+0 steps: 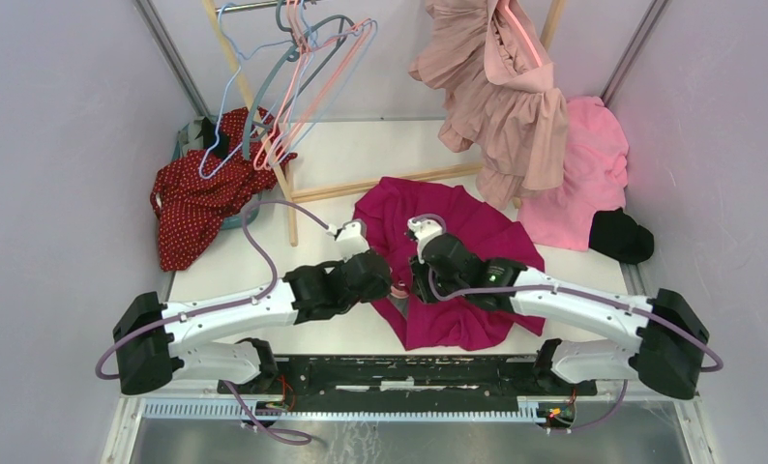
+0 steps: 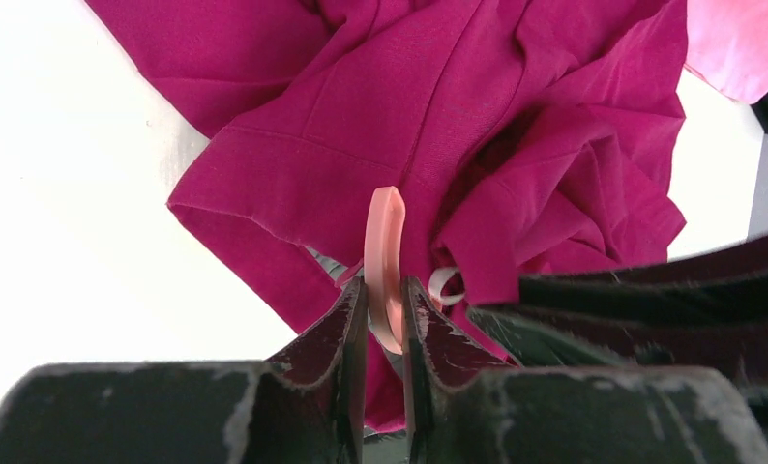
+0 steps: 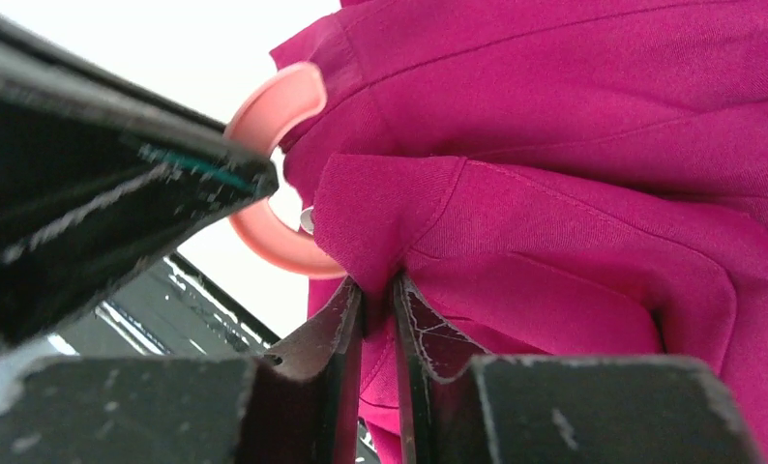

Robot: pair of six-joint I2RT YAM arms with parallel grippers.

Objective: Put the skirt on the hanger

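Observation:
The magenta skirt (image 1: 485, 230) lies bunched on the table under both grippers. My left gripper is shut on a pink hanger, whose curved end sticks up between its fingers; that curve also shows in the right wrist view as the pink hanger (image 3: 283, 244). Beside it, a pale ring (image 2: 445, 285) peeks out by the cloth. The skirt covers the rest of the hanger. Right of the hanger, my right gripper has only a narrow gap, with a raised fold of skirt (image 3: 385, 208) at its fingertips; whether it grips the fold is unclear.
Several hangers (image 1: 303, 87) hang from the rack at the back left, and a beige garment (image 1: 516, 106) hangs at the right. A red dotted cloth (image 1: 201, 203) lies left; pink cloth (image 1: 574, 184) and a black item (image 1: 622, 237) lie right. The front-left table is bare.

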